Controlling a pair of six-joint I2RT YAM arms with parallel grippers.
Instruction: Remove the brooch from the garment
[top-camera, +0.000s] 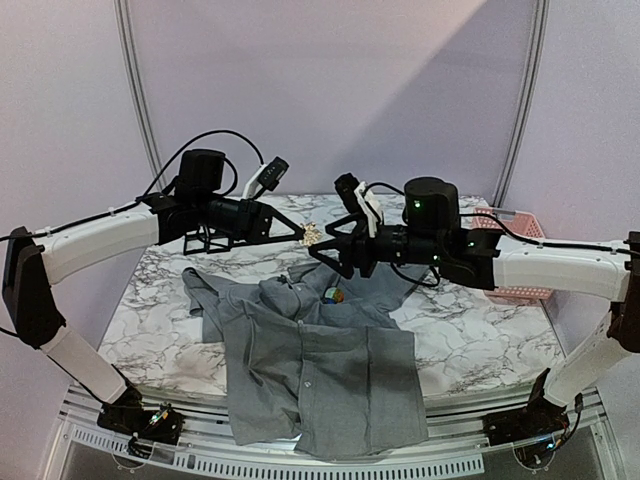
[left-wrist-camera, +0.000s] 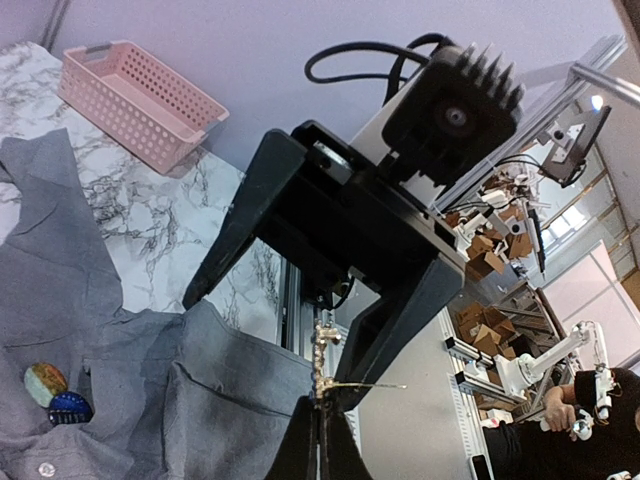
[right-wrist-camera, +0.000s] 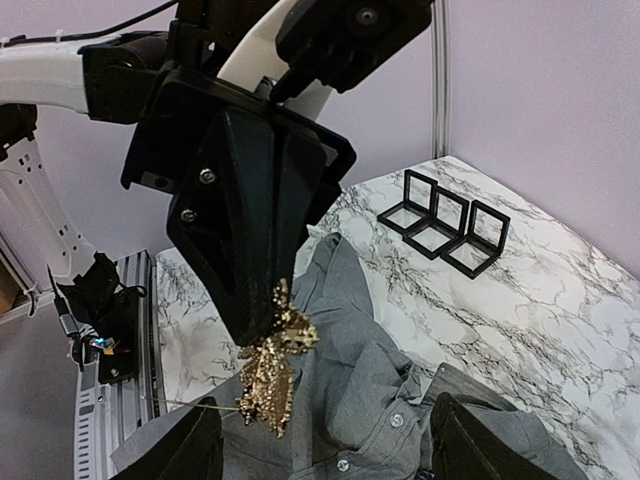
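Note:
A gold, glittery brooch (top-camera: 310, 233) (right-wrist-camera: 268, 385) with a long pin is held in the air above the grey garment (top-camera: 320, 380), at the tips of my left gripper (top-camera: 298, 236), which is shut on it. My right gripper (top-camera: 328, 251) stands open just right of the brooch, its fingers either side of it; whether they touch it I cannot tell. The garment lies rumpled on the marble table, hanging over the front edge, buttons showing.
A pink basket (top-camera: 510, 285) (left-wrist-camera: 135, 100) stands at the right rear. Black square frames (right-wrist-camera: 440, 225) stand on the table at the left. A small colourful patch or object (left-wrist-camera: 55, 395) rests on the garment. Bare table lies either side of the cloth.

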